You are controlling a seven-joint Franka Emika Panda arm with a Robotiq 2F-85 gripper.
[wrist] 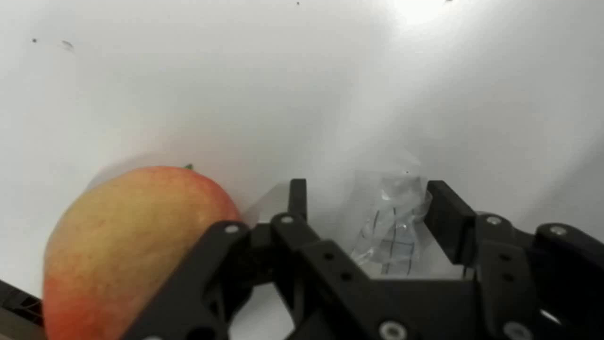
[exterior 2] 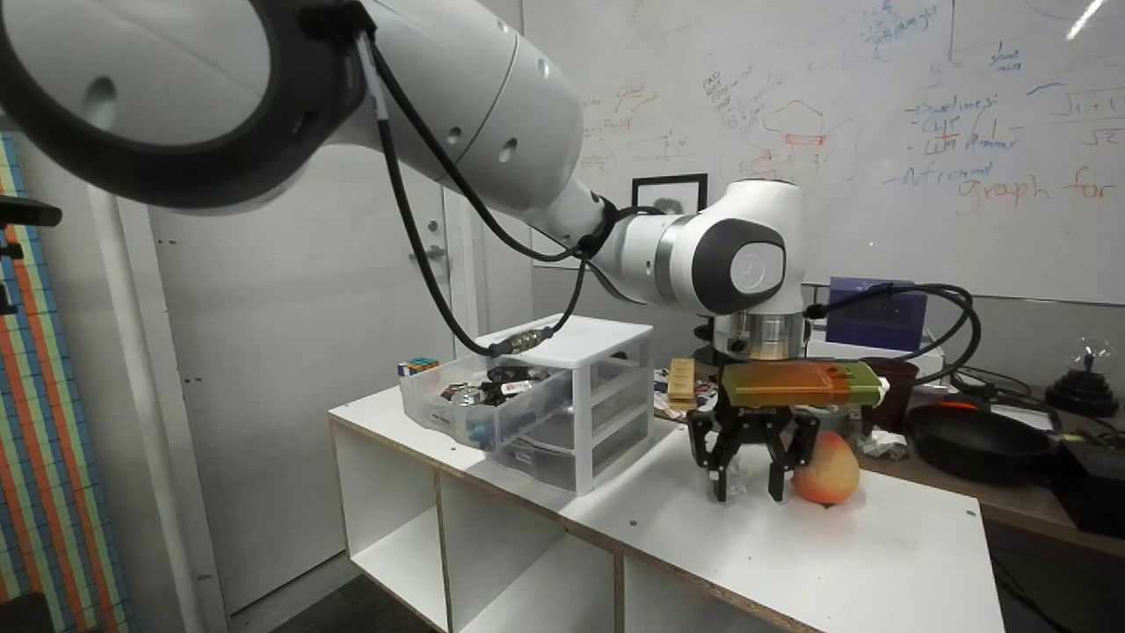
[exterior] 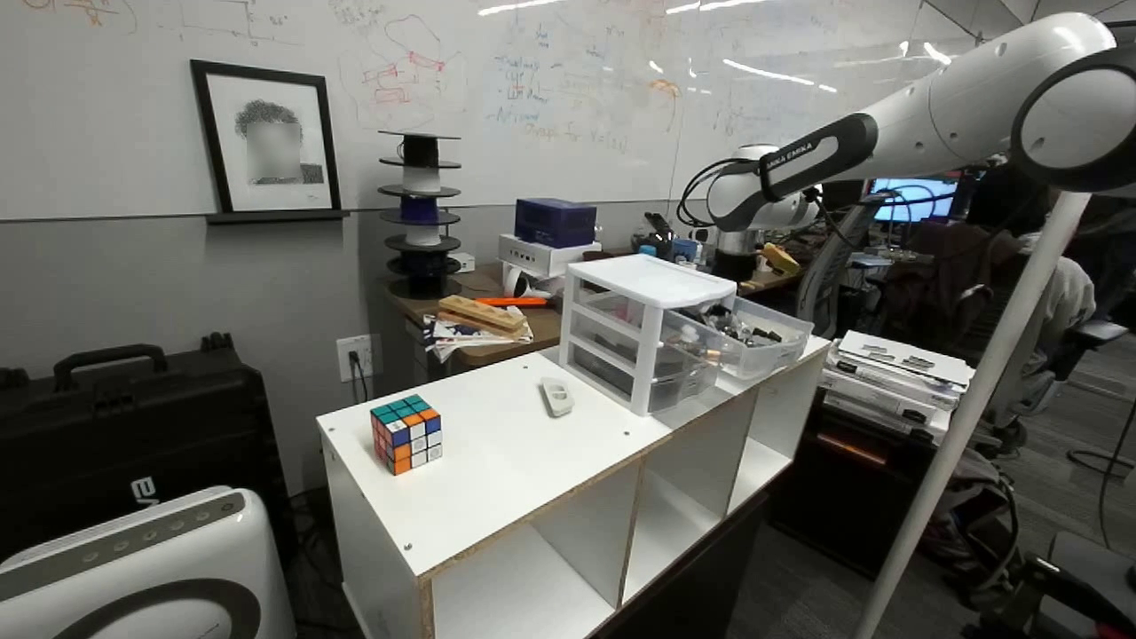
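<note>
Fingers apart, my gripper (exterior 2: 749, 494) points straight down, low over the white shelf top, in exterior view 2. A crumpled clear plastic piece (wrist: 393, 229) with dark printed lines lies between the fingers in the wrist view. It is close against the right finger (wrist: 450, 218), with a gap to the left finger (wrist: 297, 198); contact is hard to tell. A red-yellow mango-like fruit (wrist: 130, 243) sits just left of the fingers, and right of them (exterior 2: 828, 468) in exterior view 2. Drawers hide the gripper in exterior view 1.
A clear drawer unit (exterior 2: 617, 353) stands beside the arm, with its top drawer (exterior 2: 443, 396) pulled out and full of small items. Beyond it are a Rubik's cube (exterior: 406, 435) and a white remote-like object (exterior: 556, 396). Bare shelf top (exterior 2: 896, 543) lies in front of the fruit.
</note>
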